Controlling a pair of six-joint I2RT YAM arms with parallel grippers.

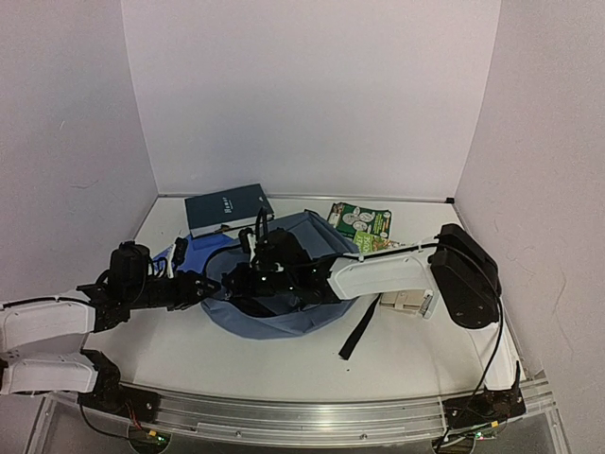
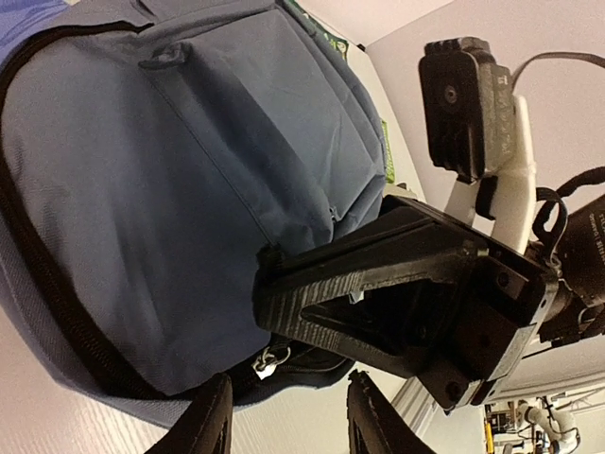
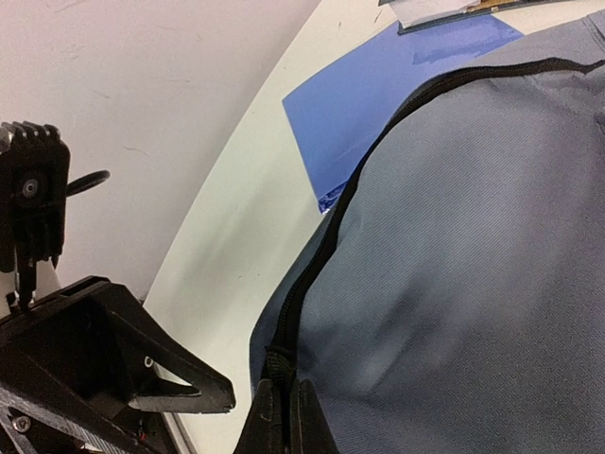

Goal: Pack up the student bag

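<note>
The blue-grey bag (image 1: 312, 236) lies flat mid-table, a black zipper (image 3: 326, 232) running along its left edge. At its left front, my right gripper (image 1: 230, 281) is shut on the zipper's dark end, which shows between its fingers in the right wrist view. A small silver zipper pull (image 2: 269, 361) appears beneath that gripper in the left wrist view. Just left of it, my left gripper (image 1: 214, 288) stands open with nothing between its fingers; the bag's front edge lies beyond them.
A dark book (image 1: 227, 210) lies behind the bag, partly over a blue folder (image 3: 350, 104). Green booklets (image 1: 360, 220) and a beige item (image 1: 405, 300) lie to the right. A black strap (image 1: 359, 331) extends from the bag. The front of the table is clear.
</note>
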